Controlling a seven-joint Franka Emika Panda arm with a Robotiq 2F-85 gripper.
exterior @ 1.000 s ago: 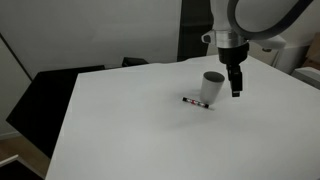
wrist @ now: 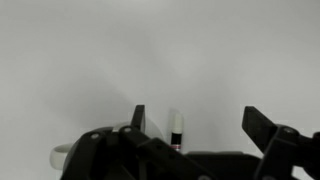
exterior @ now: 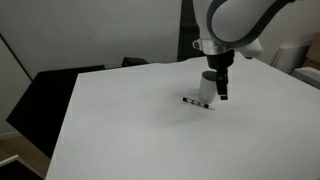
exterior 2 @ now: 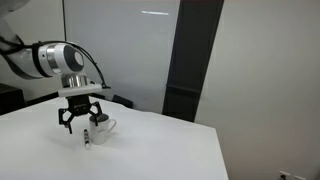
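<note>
A white mug (exterior: 208,91) stands upright on the white table, and a marker (exterior: 198,103) with a white body and dark and red bands lies just in front of it. My gripper (exterior 2: 84,123) is open above the marker, beside the mug. In the wrist view the marker (wrist: 177,131) appears between the two spread fingers of my gripper, its lower part hidden by the gripper body. The mug's handle (wrist: 59,156) shows at lower left there; the left finger covers much of the mug.
The white table (exterior: 120,120) is bare to the left and in front. Dark objects (exterior: 135,62) sit beyond its back edge, with a dark panel behind. Equipment (exterior: 308,72) stands at the right edge.
My gripper has shifted left in exterior view 1, from right of the mug to partly in front of it. The mug and marker look unmoved.
</note>
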